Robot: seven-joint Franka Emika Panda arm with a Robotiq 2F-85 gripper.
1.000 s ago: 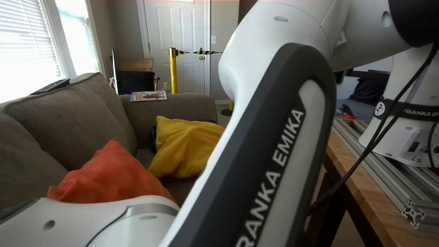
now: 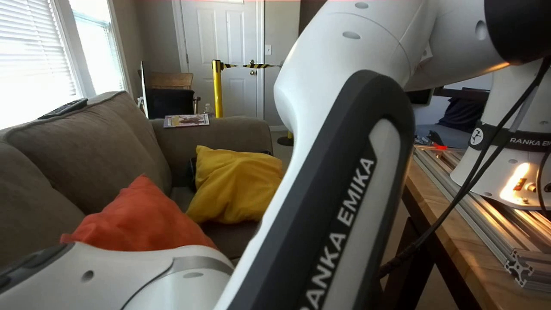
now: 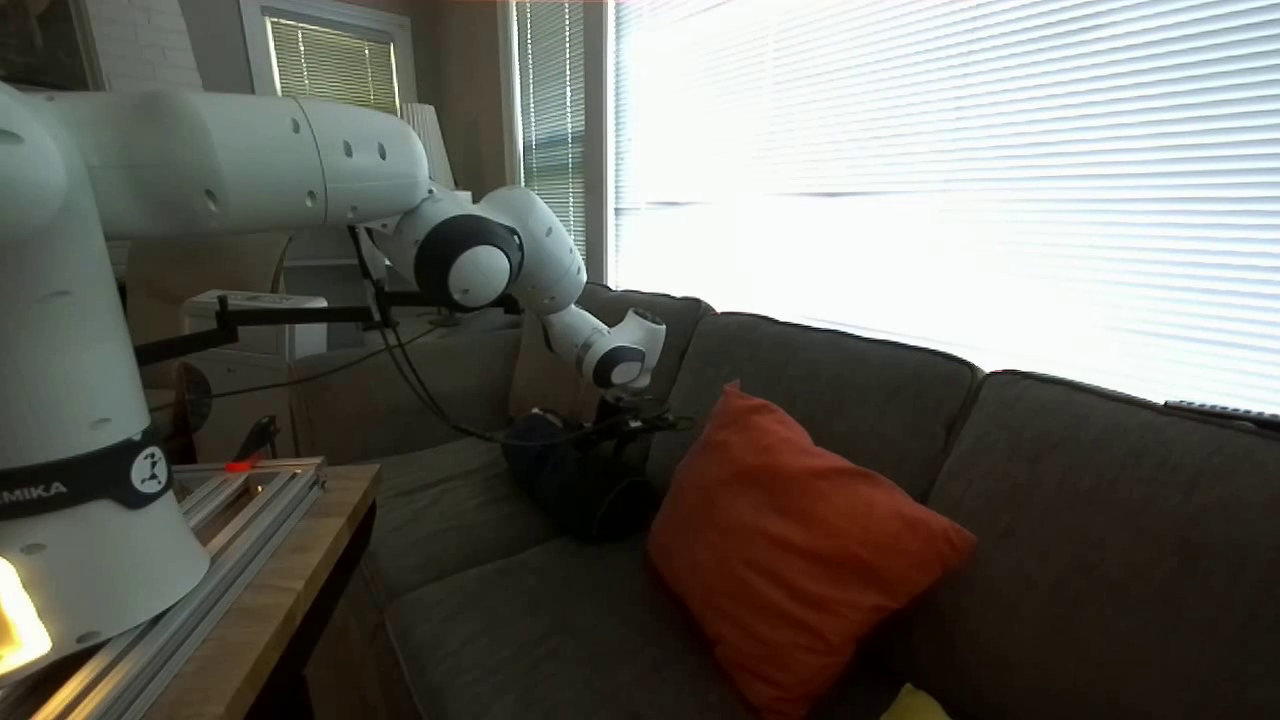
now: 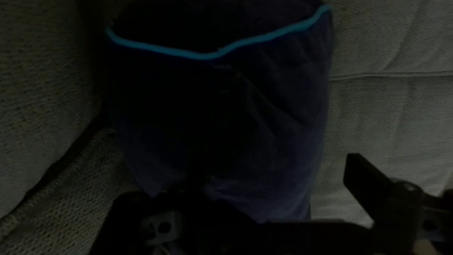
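A dark blue cloth item (image 4: 276,127) with a light blue trim fills the middle of the wrist view. It is very dark, so I cannot tell whether it is a pillow or a bag. Over its near end my gripper stands open. One finger lies dark against the cloth, and the other finger (image 4: 367,185) is over the sofa beyond the cloth's right edge. In exterior view 2 the gripper (image 3: 624,426) is low at the dark item (image 3: 582,486) on the sofa; contact is unclear. My arm hides the gripper in exterior view 1.
An orange pillow (image 3: 792,540) leans on the sofa (image 3: 504,624) close to the gripper. The yellow pillow (image 2: 237,183) is toward the sofa's far end. A wooden table (image 2: 465,248) carries the arm's base. The front seat cushion has the orange pillow on it.
In exterior view 1 the large arm link has shifted slightly down and left, and the lower-left link slightly right. An orange glow now shows on the arm's base. The pillows have not moved.
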